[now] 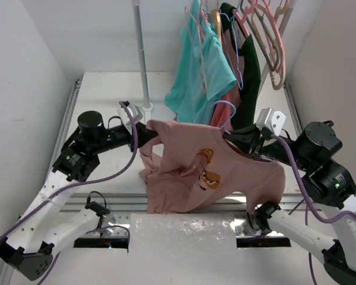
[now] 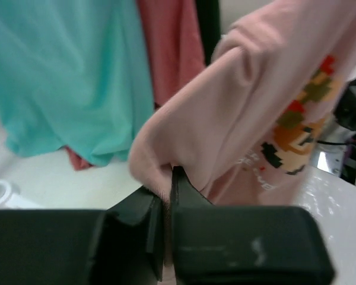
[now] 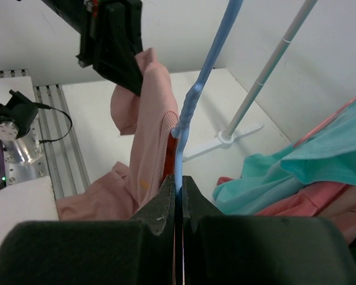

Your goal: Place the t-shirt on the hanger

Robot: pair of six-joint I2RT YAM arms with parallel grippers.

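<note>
A pink t-shirt [image 1: 184, 148] with a colourful print hangs stretched between my two arms, its lower part resting on the white table. My left gripper [image 1: 147, 132] is shut on the shirt's upper left corner; in the left wrist view the pink cloth [image 2: 196, 124] runs down between the fingers. The light blue hanger [image 1: 225, 104] has its hook standing up above the shirt's neck. My right gripper [image 1: 226, 135] is shut on the hanger, whose blue neck [image 3: 186, 119] rises from between the fingertips in the right wrist view. Most of the hanger's body is hidden by the shirt.
Behind the shirt, a turquoise garment [image 1: 196, 71] and a dark green one [image 1: 247, 83] hang from the rack. Several empty hangers [image 1: 274, 47] hang at upper right. A white rack post [image 1: 141, 53] stands behind the left arm. The table's left side [image 1: 101, 166] is clear.
</note>
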